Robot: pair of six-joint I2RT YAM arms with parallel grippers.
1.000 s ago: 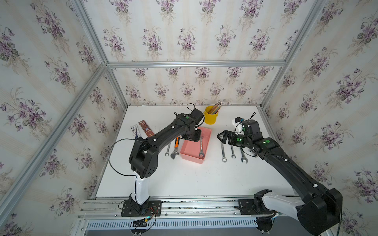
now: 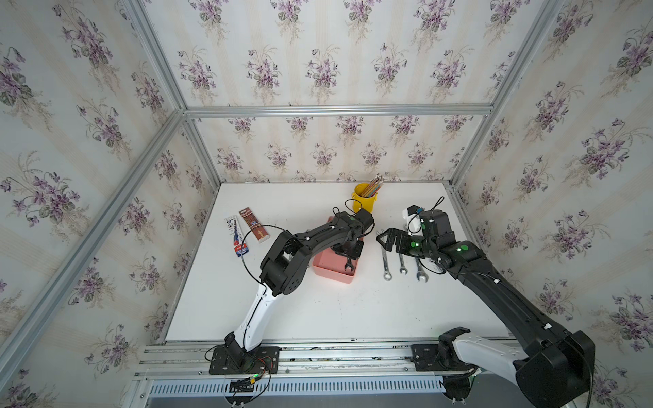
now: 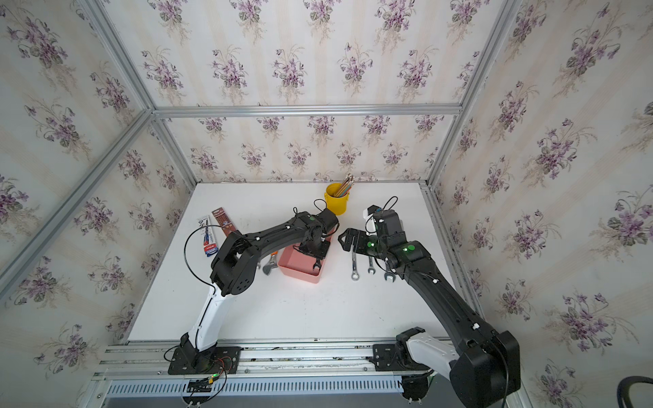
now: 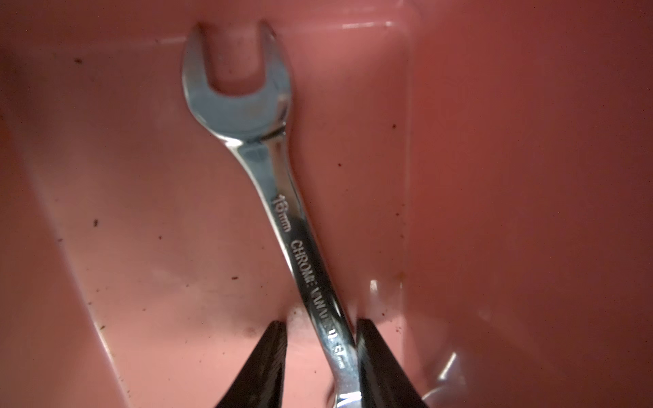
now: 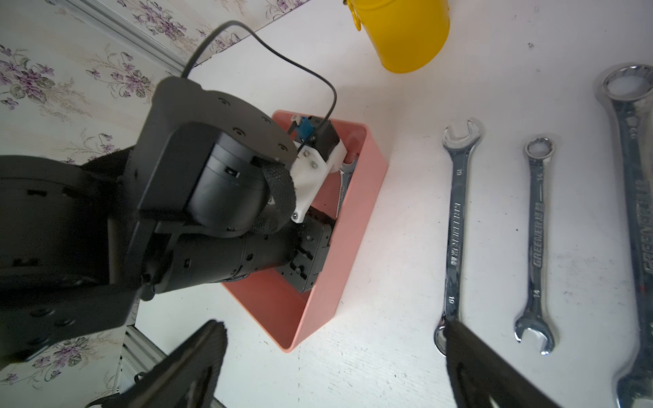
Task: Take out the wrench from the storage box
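Observation:
A chrome combination wrench [image 4: 285,224] lies on the floor of the pink storage box [image 2: 332,270], its open end toward the top of the left wrist view. My left gripper is down inside the box, open, with a fingertip on each side of the wrench's shaft, the right one touching or very near it. The arm hides much of the box in the top views. My right gripper stands open above the table to the right of the box, nothing between its fingers.
Several wrenches [image 5: 457,231] lie on the table right of the box, beneath the right arm. A yellow bucket [image 5: 401,34] with sticks stands behind. Flat packaged tools [image 2: 253,223] lie at the left; the front of the table is clear.
My left arm has moved right and down into the box over the wrench, covering more of it. The right arm is almost unchanged.

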